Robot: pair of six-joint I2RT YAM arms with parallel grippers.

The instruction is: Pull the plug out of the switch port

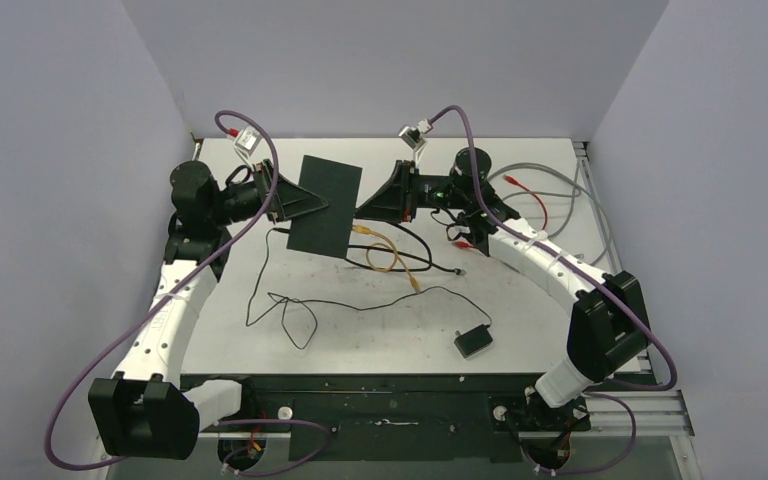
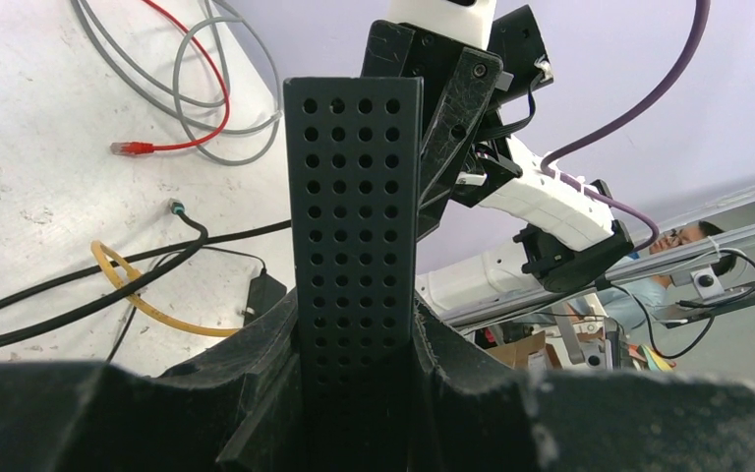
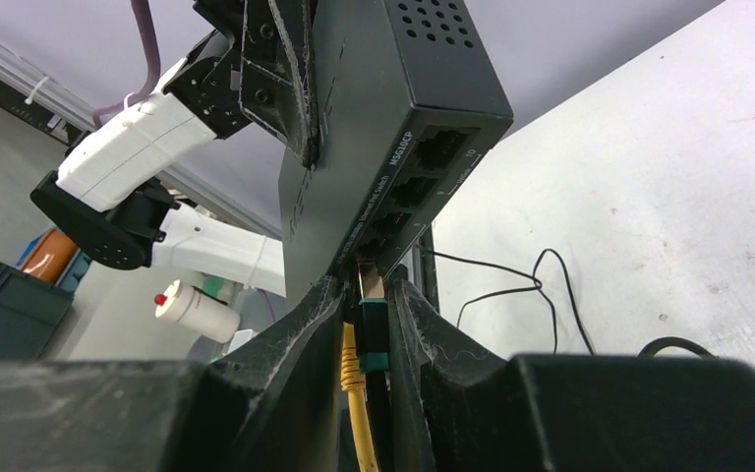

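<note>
The flat dark switch [image 1: 325, 205] is held up above the table, tilted, with my left gripper [image 1: 300, 204] shut on its body. In the left wrist view its perforated side [image 2: 354, 226] stands between the fingers. My right gripper is at the port side, shut on a dark plug [image 3: 374, 334] with a teal band. The plug's clear tip [image 3: 370, 282] shows between the fingers and the port row; whether any of it is still inside the port, I cannot tell. Several neighbouring ports [image 3: 413, 189] look empty.
A yellow cable [image 3: 356, 398] runs close beside the right fingers; its upper end is hidden. On the table lie black cables [image 1: 415, 255], a power adapter [image 1: 473, 341] with a thin cord, and red and grey cables [image 1: 570, 205] at the right. The front left tabletop has the thin black cord lying across it.
</note>
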